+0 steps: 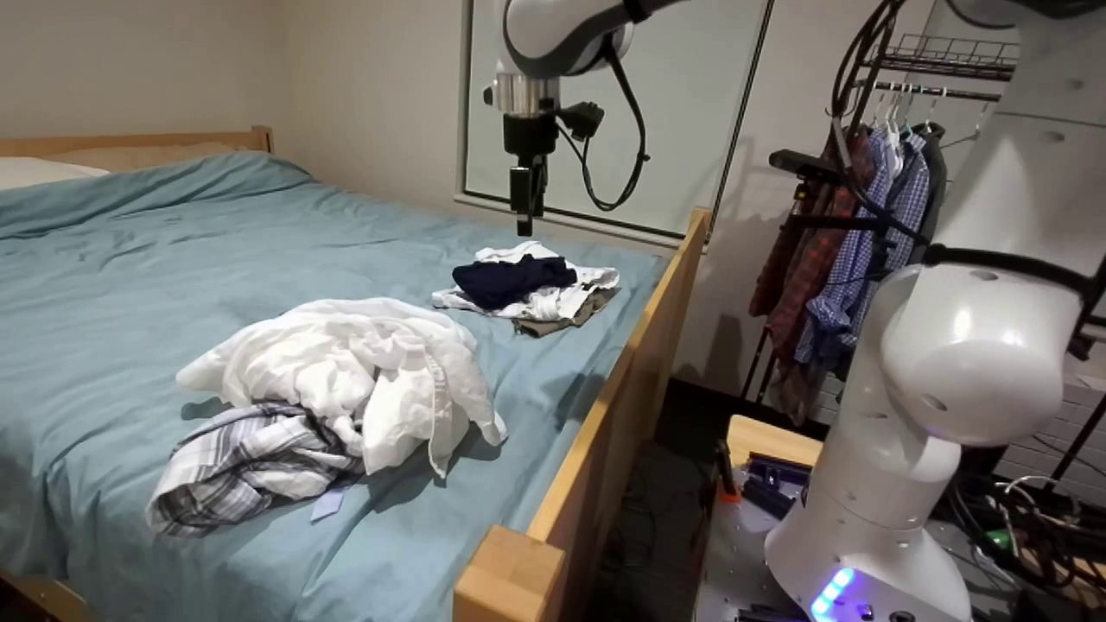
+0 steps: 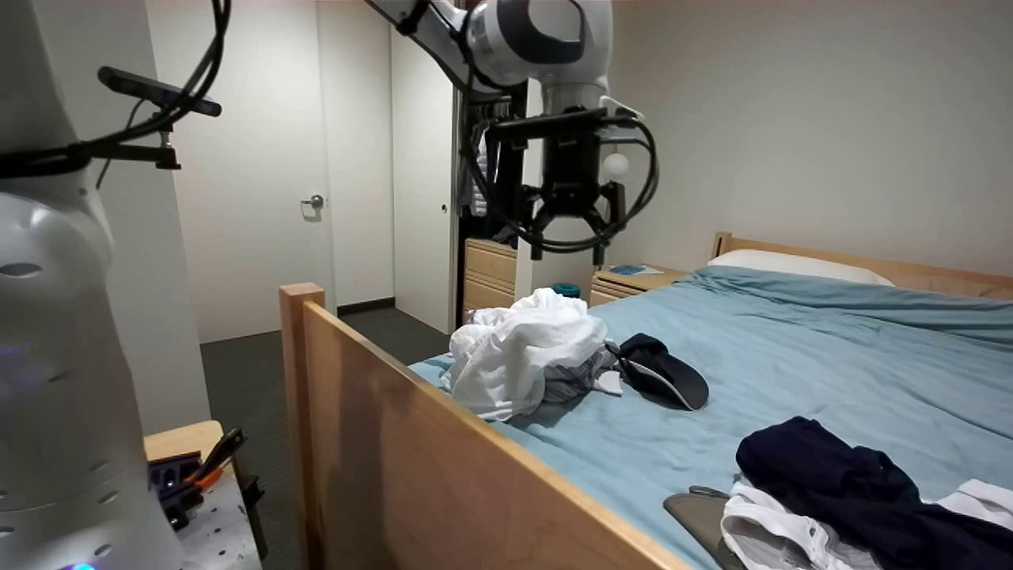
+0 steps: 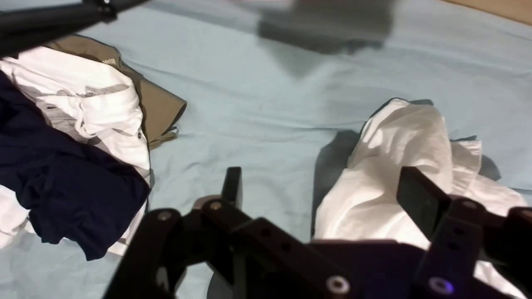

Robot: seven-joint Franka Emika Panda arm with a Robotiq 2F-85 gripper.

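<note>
My gripper (image 2: 567, 256) hangs open in the air over the bed, its two fingers wide apart and nothing between them. A crumpled white cloth (image 1: 342, 347) lies on the bed, partly over a grey plaid cloth (image 1: 244, 461). Below the right finger in the wrist view is the white cloth (image 3: 394, 174), well under the fingers. A second pile holds a navy cloth (image 3: 75, 184) on top of a white garment (image 3: 112, 109) and a brown item (image 3: 159, 107). In exterior view 2 a black cap (image 2: 660, 370) sits beside the white cloth; exterior view 1 does not show it clearly.
A wooden bed board (image 1: 622, 415) rises along the edge between the bed and my arm's base. Blue bedding (image 3: 239, 129) lies bare between the two piles. Clothes (image 1: 845, 238) hang on a rack behind my arm.
</note>
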